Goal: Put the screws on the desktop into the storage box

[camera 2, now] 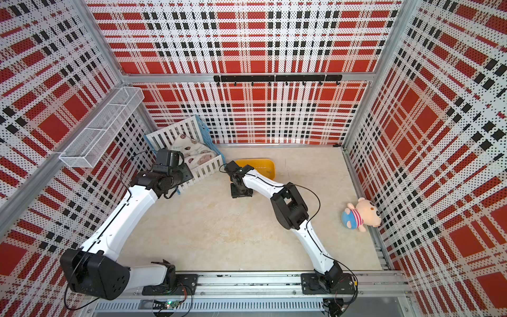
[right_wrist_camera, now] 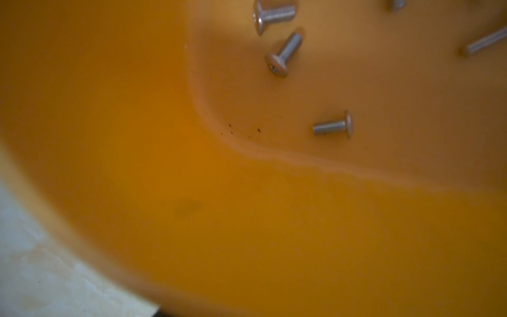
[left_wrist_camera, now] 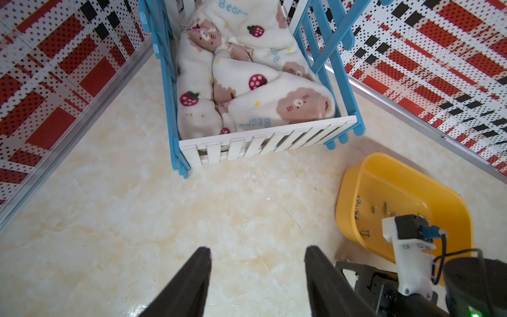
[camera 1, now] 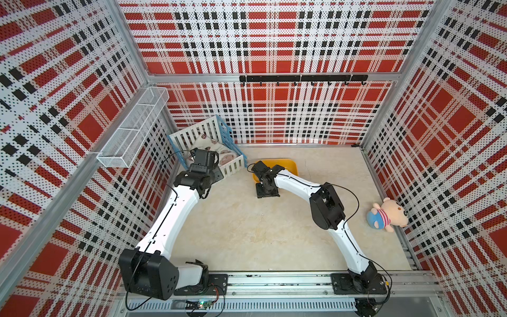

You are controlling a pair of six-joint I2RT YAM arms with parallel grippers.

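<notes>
The yellow box (camera 1: 284,163) stands at the back centre, with several silver screws (right_wrist_camera: 331,126) lying inside, as the right wrist view shows. My right gripper (camera 1: 267,190) is at the box's near left side, partly covering it; its fingers are out of that wrist view and too small to read elsewhere. My left gripper hangs over the bare tabletop (left_wrist_camera: 243,200) to the left of the box, fingers apart with nothing between them. I see no screw on the visible bare tabletop.
A white and blue toy crib (camera 1: 232,166) with a blanket stands back left. A wire rack (camera 1: 132,126) hangs on the left wall. A plush toy (camera 1: 385,214) lies at the right edge. The front middle of the table is clear.
</notes>
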